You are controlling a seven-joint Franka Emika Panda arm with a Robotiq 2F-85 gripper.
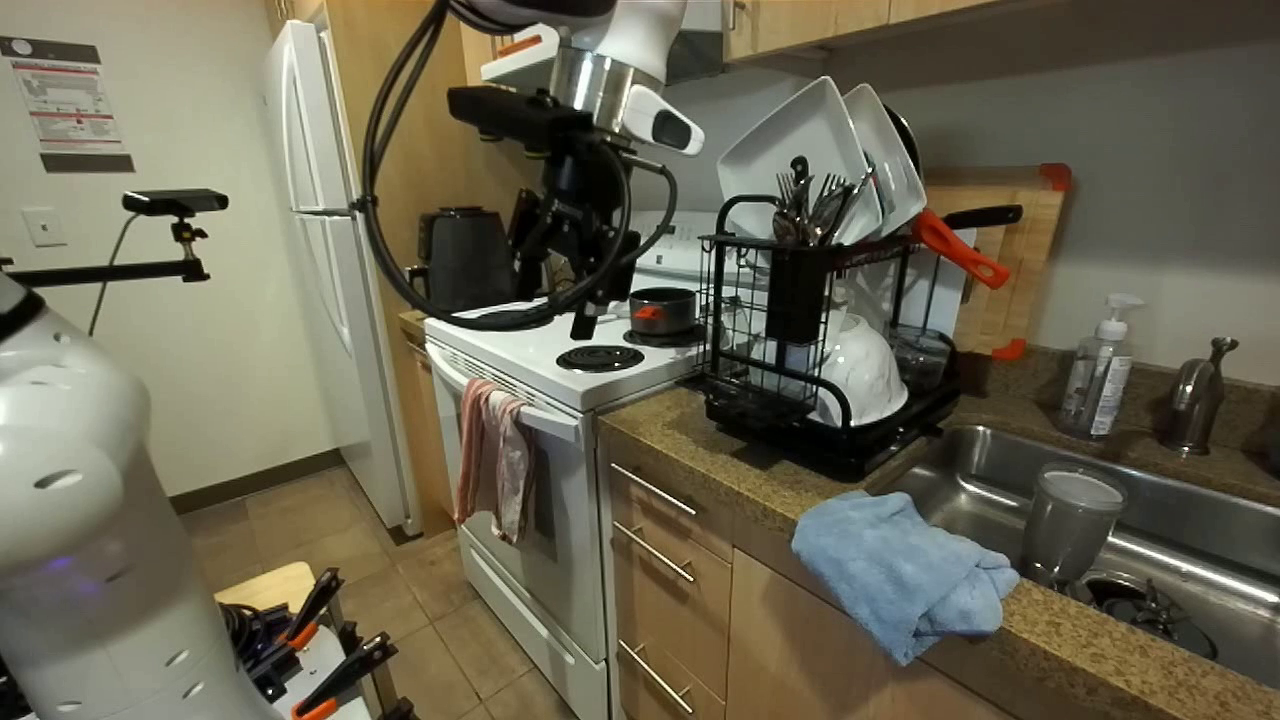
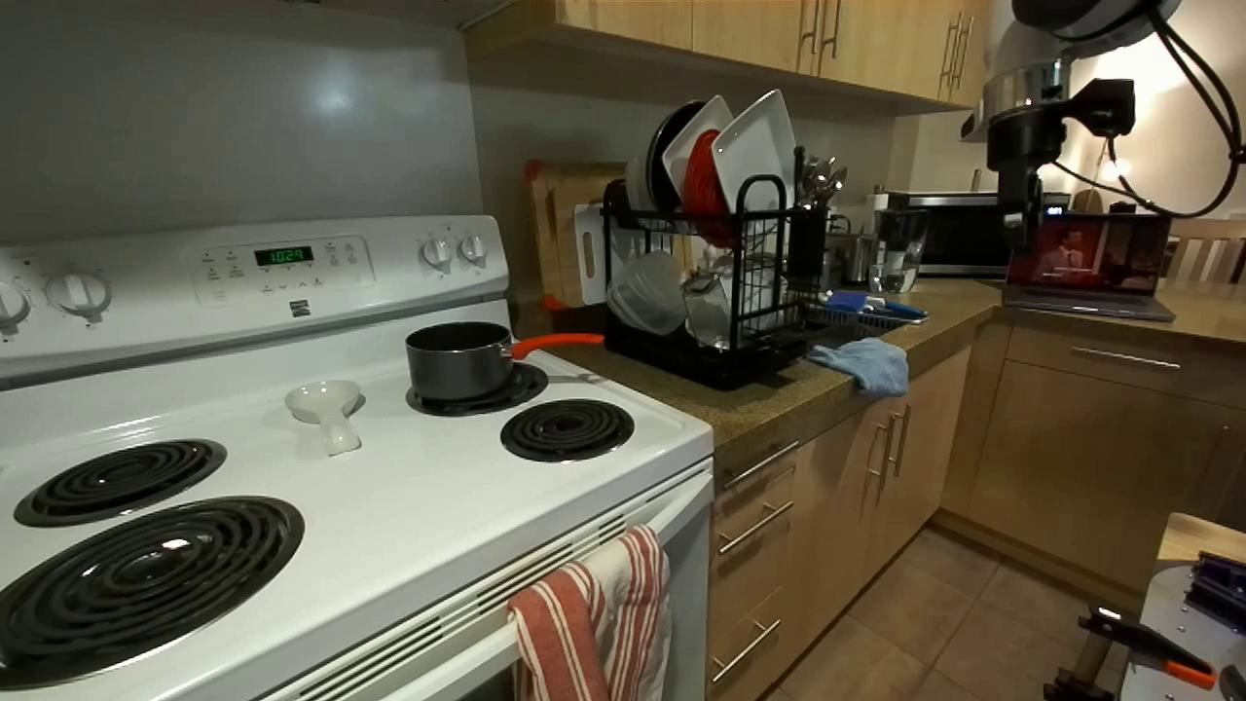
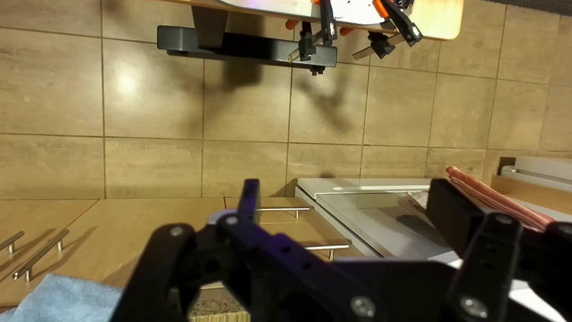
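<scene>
High over the kitchen floor, in front of the stove and counter, hangs my gripper. Its fingers [image 3: 249, 201] stand wide apart in the wrist view, with floor, cabinet fronts and the white oven front visible beyond the gap. Exterior view 1 shows the same gripper [image 1: 557, 310] pointing down, touching nothing. On the back right burner sits a dark pot [image 2: 458, 364] with an orange handle [image 2: 561, 343] turned toward the counter. A white spoon rest [image 2: 324, 407] lies between the burners. A crumpled blue cloth [image 1: 902, 564] drapes over the counter's front edge by the sink.
The black dish rack [image 1: 768, 382] is piled with plates, bowls and cutlery. Right of it, a clear cup [image 1: 1071, 522] stands in the sink [image 1: 978, 450]. A striped towel [image 2: 596, 608] hangs from the oven handle. Clamps stick out from the robot's table [image 3: 437, 19].
</scene>
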